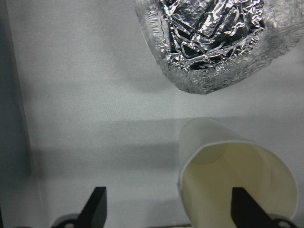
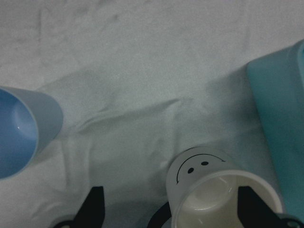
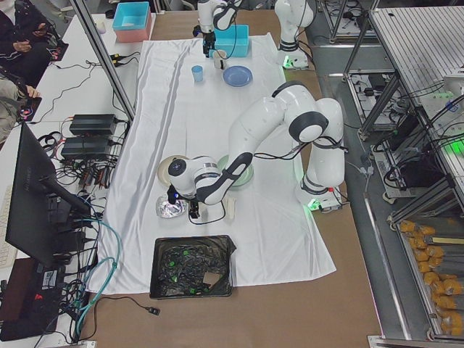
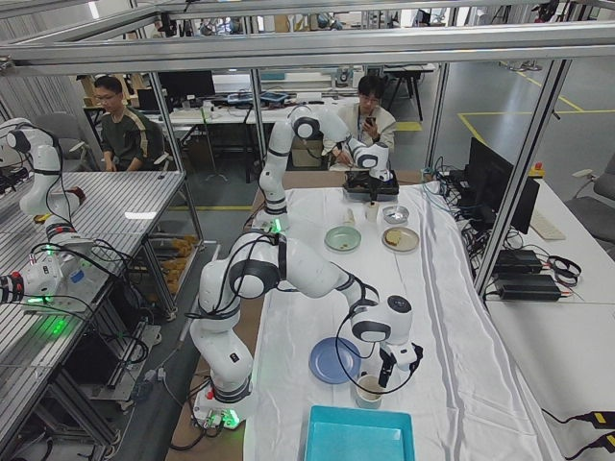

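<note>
My left gripper is open just over a cream cup, one fingertip over its opening. Crumpled foil bowl lies above it in the left wrist view. My right gripper is open over a white smiley cup, one finger over its opening; a blue cup stands to its left and a teal bin to its right.
A blue plate, green plate and tan plate lie on the white cloth. A black tray sits at the left camera's near end. Cloth between the plates is clear.
</note>
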